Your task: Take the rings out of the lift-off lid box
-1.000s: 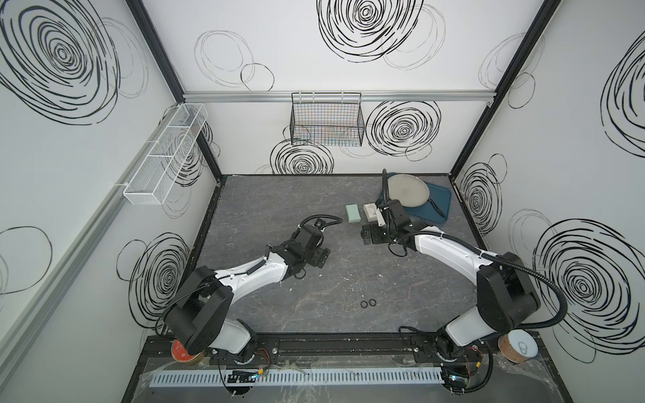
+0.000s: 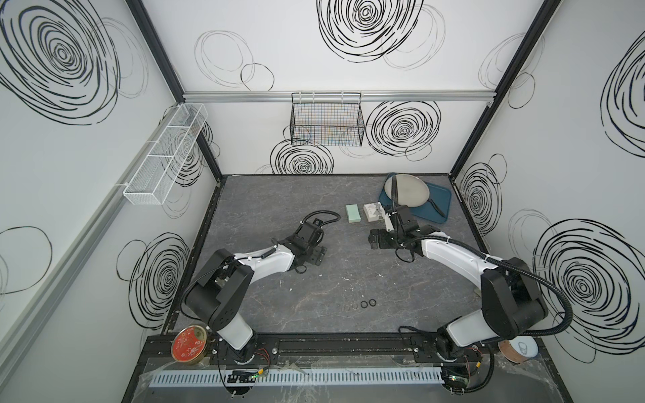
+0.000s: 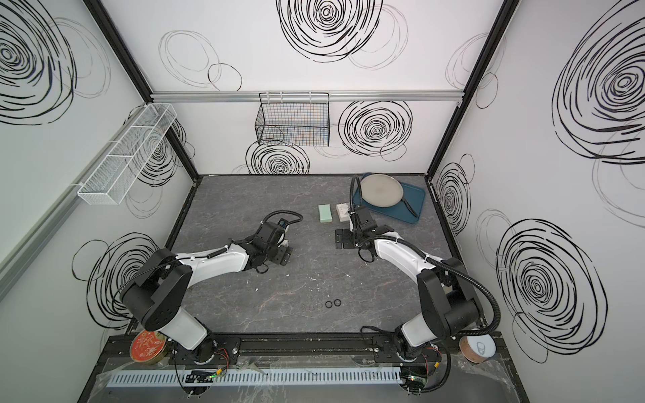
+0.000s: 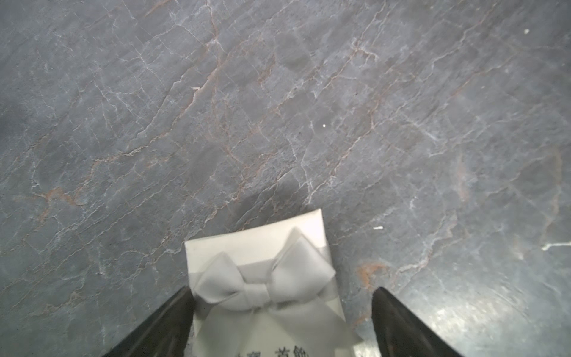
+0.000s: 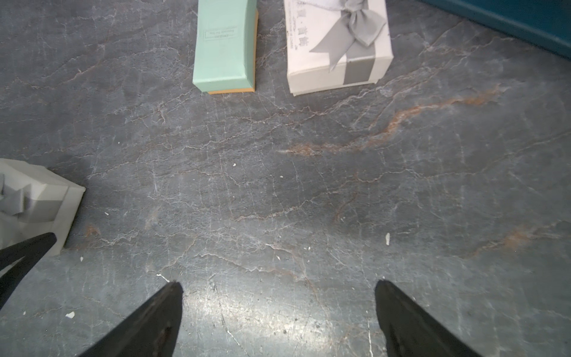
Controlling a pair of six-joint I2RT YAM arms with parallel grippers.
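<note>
A white lidded box with a grey bow [image 4: 261, 279] stands below my left gripper, which is open around its near part, just above it. That box [image 5: 32, 208] also shows at the left of the right wrist view. A second bow box [image 5: 339, 53] stands at the back beside a mint green box [image 5: 224, 47]. My right gripper is open over bare table, right of the left one. Two small dark rings [image 2: 363, 303] [image 3: 337, 302] lie on the front of the table. The insides of the boxes are hidden.
A blue tray [image 2: 436, 208] with a grey pan [image 2: 410, 188] fills the back right. Wire baskets [image 2: 326, 121] hang on the back and left walls. The front middle and back left of the table are largely clear.
Since a second ago both arms have shifted: the left slightly up the view, the right slightly rightward and toward the front.
</note>
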